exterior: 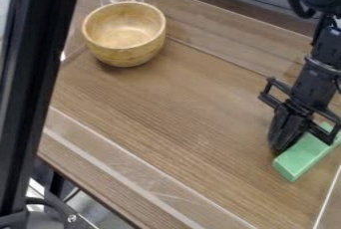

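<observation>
My black gripper [282, 133] is low over the right part of the wooden table, at a green rectangular block [304, 155] that lies flat near the right edge. The fingertips are at the upper left of the block and partly cover it. The gripper looks shut; whether anything is between its fingertips is hard to see.
A round tan wooden bowl [124, 49] stands at the back left, with a small white eared object behind it. The middle of the table [173, 114] is clear. A black frame runs down the left edge of the view.
</observation>
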